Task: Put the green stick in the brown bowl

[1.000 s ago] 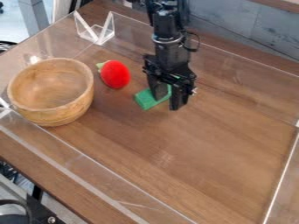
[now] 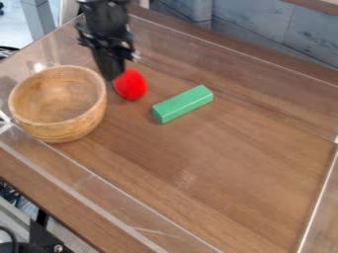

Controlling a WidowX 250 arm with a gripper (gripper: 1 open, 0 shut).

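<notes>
The green stick (image 2: 183,104) lies flat on the wooden table, slanting up to the right, with nothing touching it. At the left stands the round brown bowl (image 2: 58,126), its visible inside bare. My gripper (image 2: 109,51) is a dark blur at the upper left, behind the bowl and well away from the stick. Motion blur hides how its fingers stand, and no green shows at them.
A red object (image 2: 129,85) sits between the bowl and the stick, just in front of my gripper. Clear table (image 2: 211,178) spreads to the right and front. A wall borders the table at the back right.
My gripper closed its fingers at the green stick but did not get hold of it. The gripper has left its place over the green stick and swung left, towards the back left. The stick stays on the table, now fully uncovered. The bowl has not moved.
</notes>
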